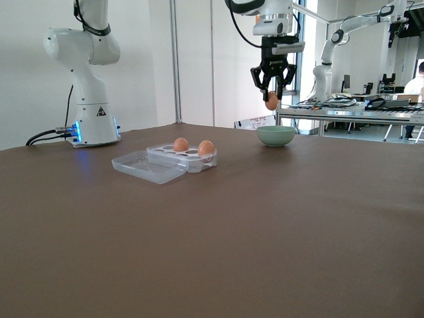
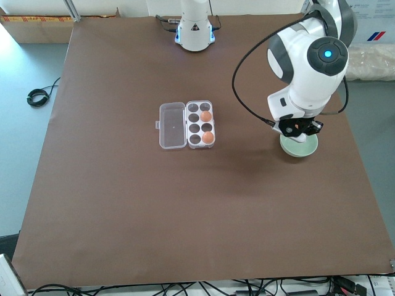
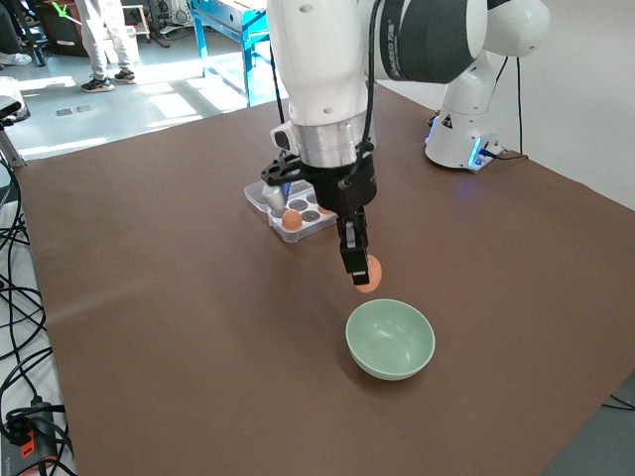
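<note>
My gripper (image 1: 271, 93) is shut on a brown egg (image 1: 271, 101), held in the air above and near a pale green bowl (image 1: 275, 136); in the left view the gripper (image 2: 299, 128) covers part of the bowl (image 2: 298, 148). In the right view the egg (image 3: 373, 278) hangs just behind the bowl (image 3: 390, 338). A clear plastic carton (image 2: 174, 126) lies open to the left of the bowl, with two eggs (image 1: 206, 148) in its holes and the other holes empty.
My own white robot arm (image 1: 93, 112) stands at the table's back. Cables (image 2: 74, 290) run along the near side, off the brown tabletop (image 2: 185, 216), which is otherwise clear.
</note>
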